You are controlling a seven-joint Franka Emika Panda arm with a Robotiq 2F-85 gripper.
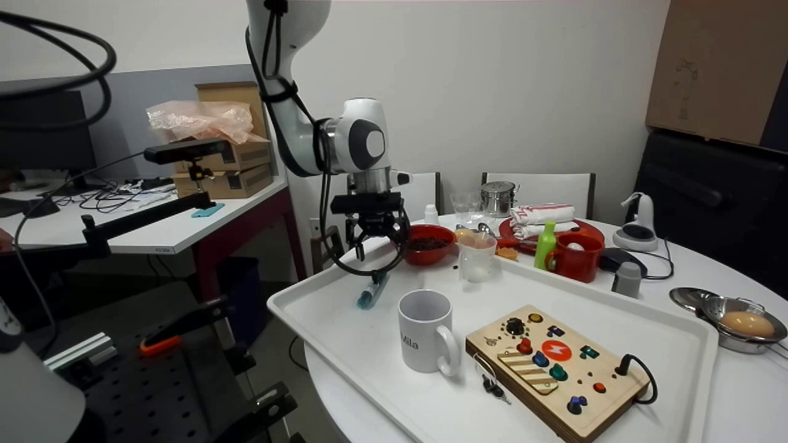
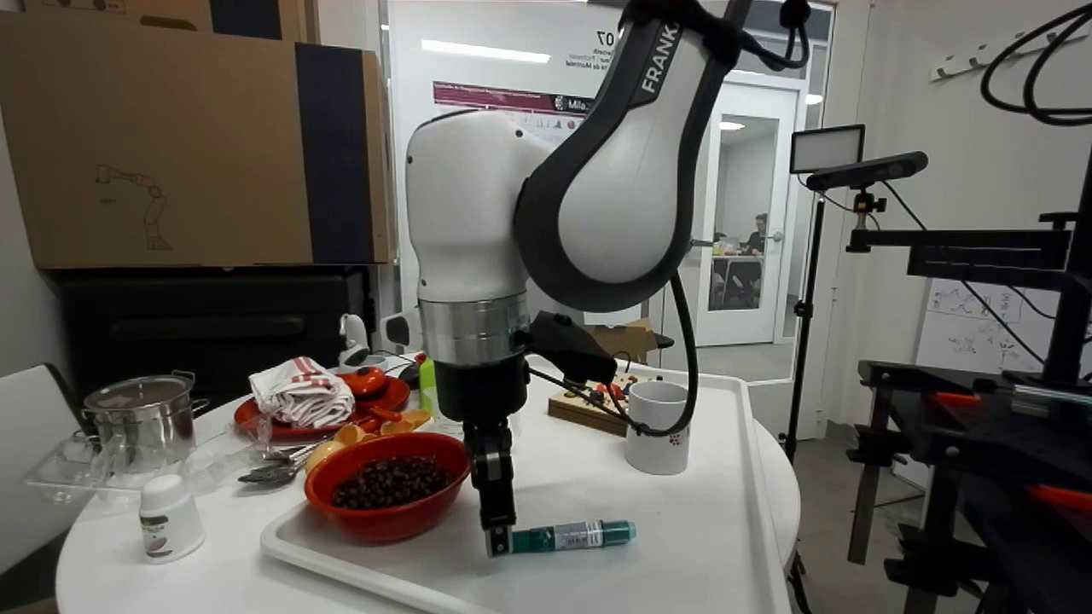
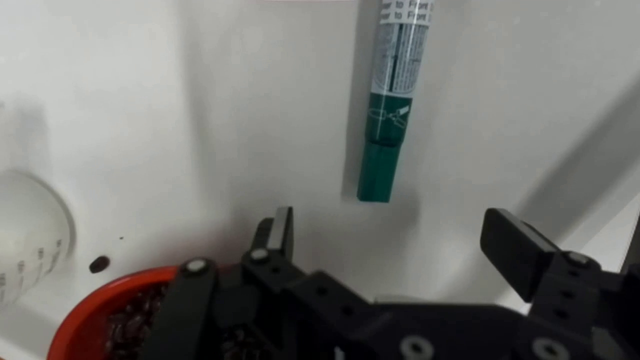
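Observation:
A teal marker (image 2: 578,536) with a white printed label lies flat on the white tray (image 2: 706,532). My gripper is open, its two fingers spread wide with bare tray between them. In the wrist view the marker (image 3: 388,114) lies just ahead of the gap, its dark green end pointing toward the fingers. Exterior view 2 shows the gripper (image 2: 498,542) low over the tray beside the marker's near end. The cable partly covers the marker (image 1: 373,291) in exterior view 1.
Close beside the gripper stands a red bowl (image 2: 389,481) of dark beans. A clear measuring cup (image 1: 476,257), a white mug (image 1: 426,330) and a wooden button box (image 1: 559,369) also stand on the tray. Bare tray lies around the marker.

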